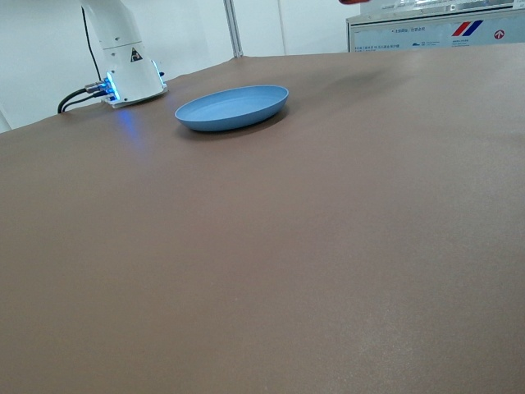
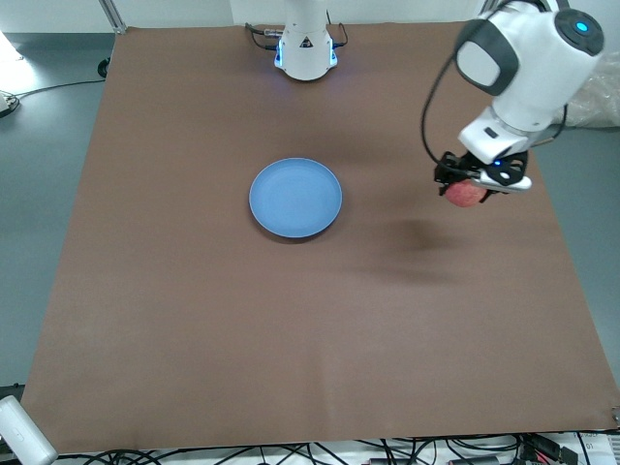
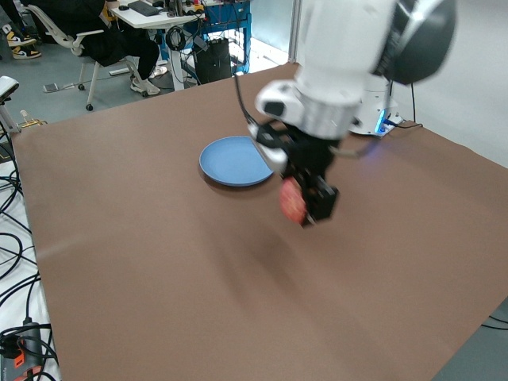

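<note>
A blue plate lies empty on the brown table. My black gripper is raised over the table to the right of the plate in the left view, shut on a red round object, whose shadow falls on the table below. In the top view only a small red bit shows at the top edge.
My white base with cables stands at the table's back edge in the left view. Cables run along the near edge there. The rest of the tabletop is clear.
</note>
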